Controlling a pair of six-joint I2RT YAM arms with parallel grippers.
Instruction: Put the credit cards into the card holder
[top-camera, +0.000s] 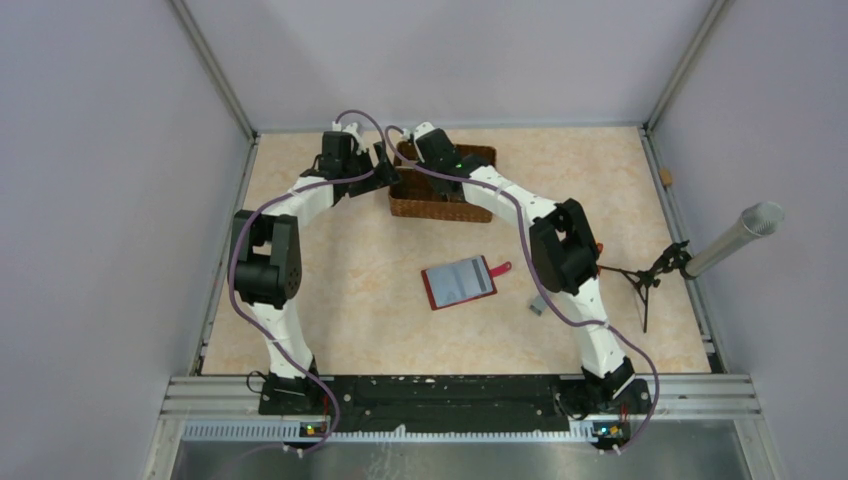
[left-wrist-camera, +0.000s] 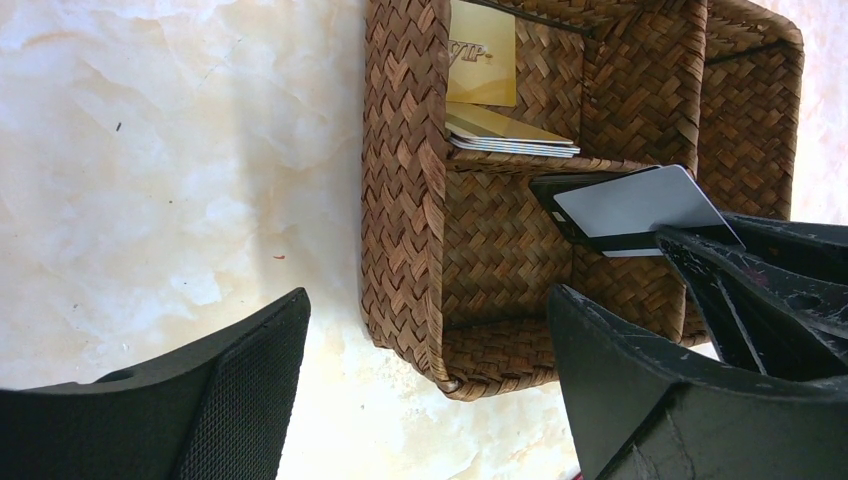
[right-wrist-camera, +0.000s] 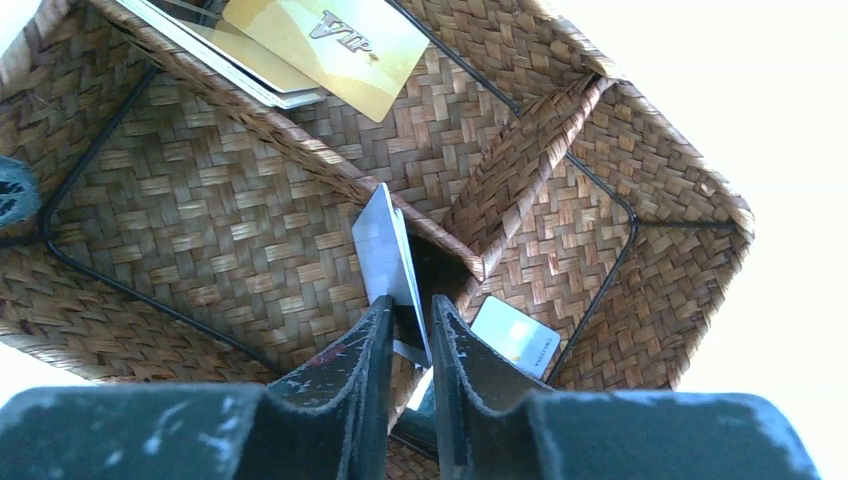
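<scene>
The woven brown card holder (top-camera: 440, 208) stands at the back middle, divided into compartments. Gold VIP cards (left-wrist-camera: 482, 60) lie in one compartment, along with a small stack of light-edged cards (left-wrist-camera: 510, 145). A silver-grey card (left-wrist-camera: 640, 205), with darker cards behind it, stands tilted in the neighbouring compartment against the divider. My right gripper is partly open there, a narrow gap between its fingertips and the card's lower end in that gap; whether both fingers touch it I cannot tell. My left gripper is open at the holder's left wall, clear of the cards.
A blue-white card (right-wrist-camera: 515, 335) lies in a further compartment. On the table are a red-edged grey board (top-camera: 458, 282) and a grey tool partly hidden under my right arm. A black tripod (top-camera: 648, 278) stands at the right. The front left of the table is clear.
</scene>
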